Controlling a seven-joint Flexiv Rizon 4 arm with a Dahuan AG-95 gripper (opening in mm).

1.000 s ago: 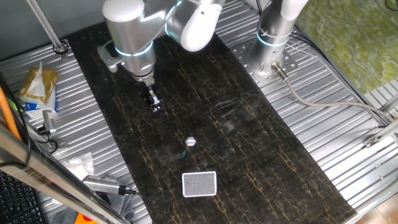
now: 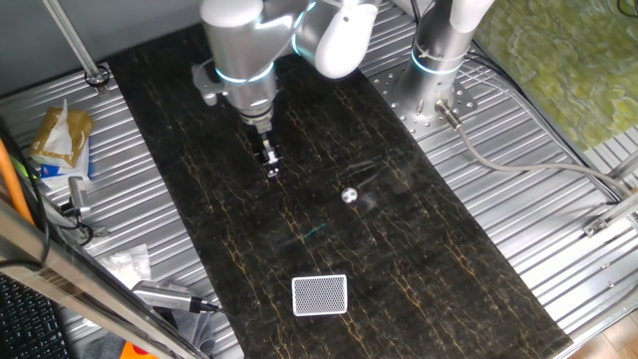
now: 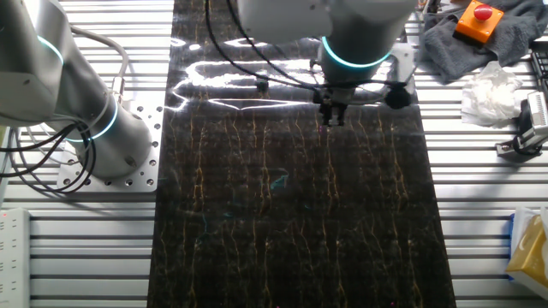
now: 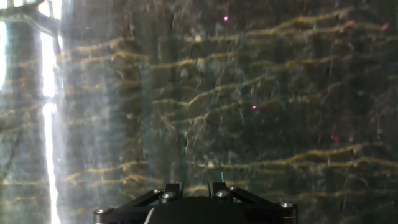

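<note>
A small white ball with dark patches is on the dark marbled table, right of my gripper in exterior view 1. Nearer the front of that view lies a white-rimmed rectangular tray with a mesh-like surface. My gripper points down over the table in exterior view 2, where I can make out neither ball nor tray. In the wrist view the gripper shows a narrow gap between its fingers, so it stands slightly open. Nothing shows in that gap, only bare tabletop beyond.
The arm's base stands at the table's right edge. Off the left edge are a tissue pack and a grey device with a cable. An orange box with a red button sits on a grey cloth. Much of the tabletop is clear.
The ball has travelled across the table, away from the tray and toward the upper right of exterior view 1. The tray is unmoved.
</note>
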